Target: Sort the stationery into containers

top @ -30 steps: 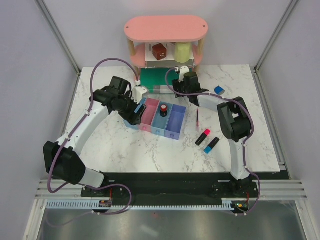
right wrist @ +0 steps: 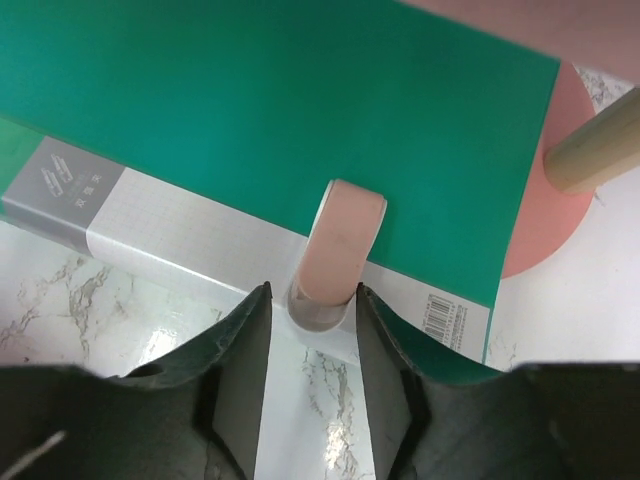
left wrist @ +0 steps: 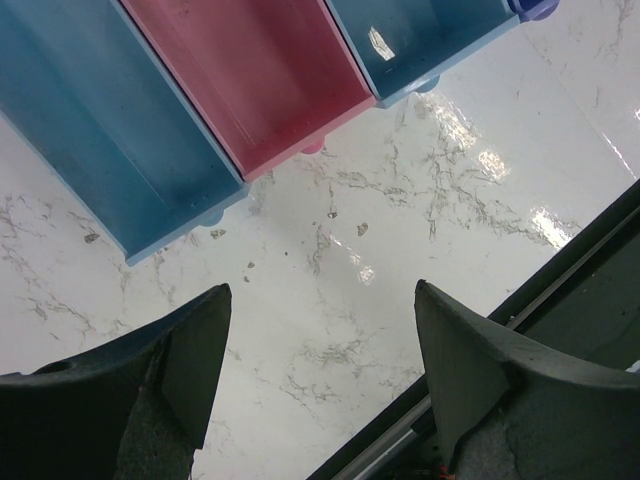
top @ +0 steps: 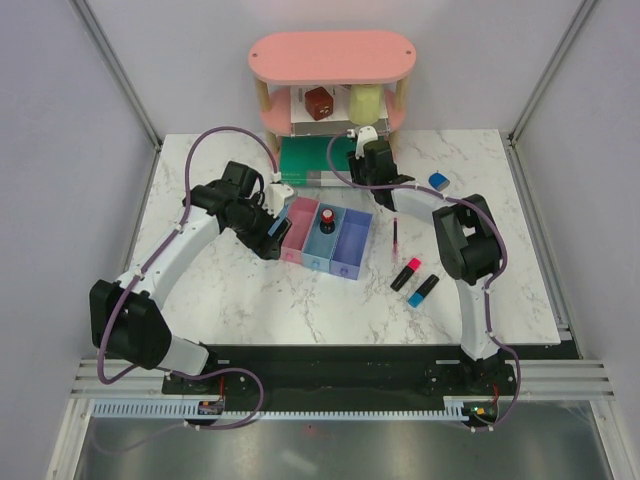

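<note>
My left gripper is open above bare marble, just short of the blue and pink trays [left wrist: 270,80]. My right gripper has its fingers apart at a small pink-and-clear item [right wrist: 340,240] lying across a silver box on the green board [right wrist: 300,100] under the pink shelf; whether it touches is unclear. In the top view a red-capped black bottle [top: 327,221] stands in the middle tray. A red pen [top: 395,236], two black markers, one red-ended [top: 405,275] and one blue-ended [top: 423,291], and a blue item [top: 438,181] lie on the right.
The pink two-level shelf [top: 332,55] at the back holds a brown cube [top: 319,103] and a yellow-green container [top: 366,104]. A shelf post [right wrist: 590,150] stands right of my right gripper. The front and left of the table are clear.
My left arm has moved slightly toward the front of the table. My right arm has shifted slightly at the shelf's lower front.
</note>
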